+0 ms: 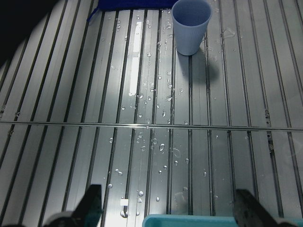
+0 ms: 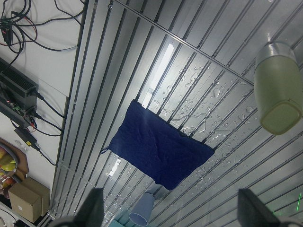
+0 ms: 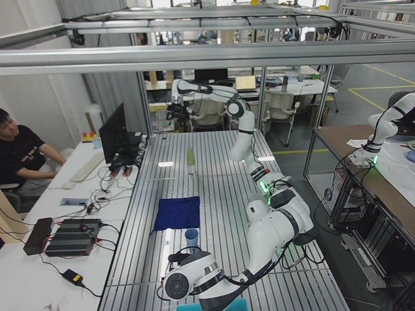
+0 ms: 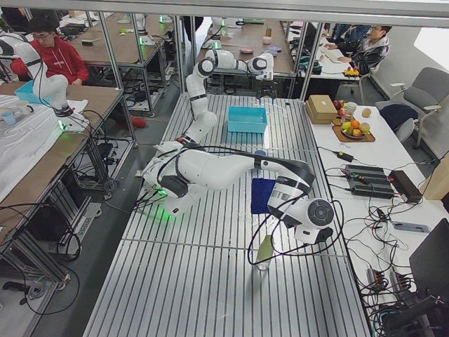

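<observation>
A green bottle stands on the slatted metal table, with water drops around it. A dark blue cloth lies flat in the middle. A blue cup stands near the cloth. A turquoise bin is at the table's end, its rim low in the left wrist view. My left gripper is open above the bin's edge, nothing visible between its fingers. My right gripper is open above the table, the bottle to one side of its fingers in its wrist view.
Side desks hold a monitor, power boxes, cables, cardboard boxes and a fruit tray. A seated person is at the desk. Water drops lie on the table.
</observation>
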